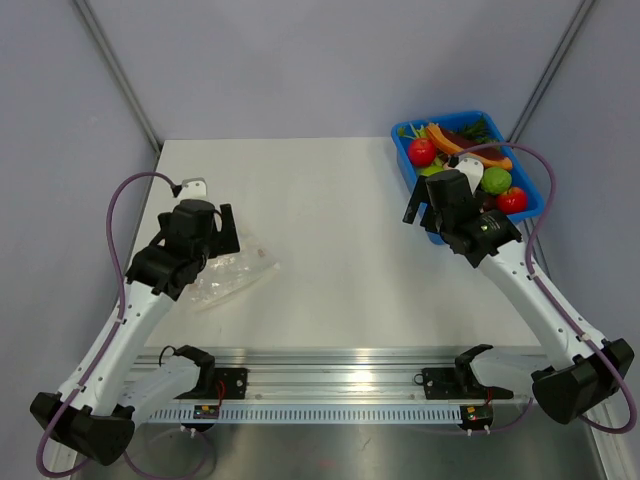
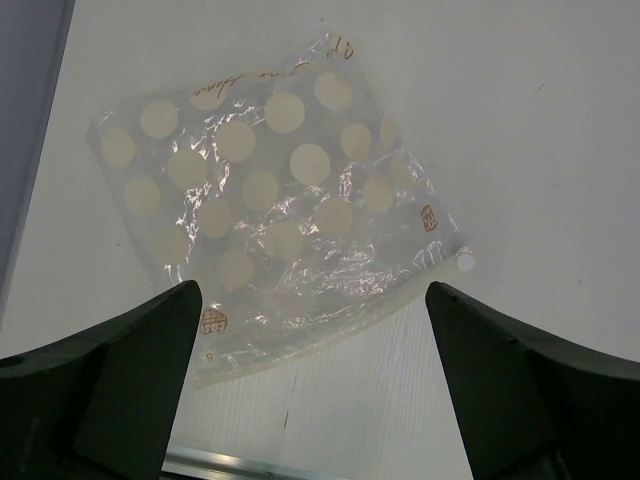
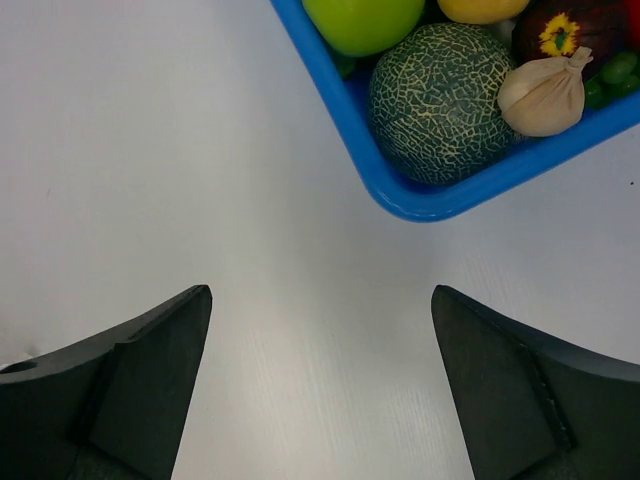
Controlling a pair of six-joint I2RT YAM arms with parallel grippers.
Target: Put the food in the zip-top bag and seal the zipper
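A clear zip top bag with pale dots (image 2: 285, 240) lies flat on the table, its white slider (image 2: 465, 261) at one corner. In the top view the bag (image 1: 232, 272) is partly covered by my left arm. Above it, my left gripper is open with nothing between its fingers. The food fills a blue basket (image 1: 541, 208) at the back right: a red tomato (image 1: 421, 152), a netted melon (image 3: 440, 105), a garlic bulb (image 3: 546, 96) and a green fruit (image 3: 365, 20) among it. My right gripper is open and empty, over bare table near the basket's corner.
The middle of the white table (image 1: 330, 240) is clear. A metal rail (image 1: 340, 360) runs along the front edge. My right arm covers part of the basket in the top view.
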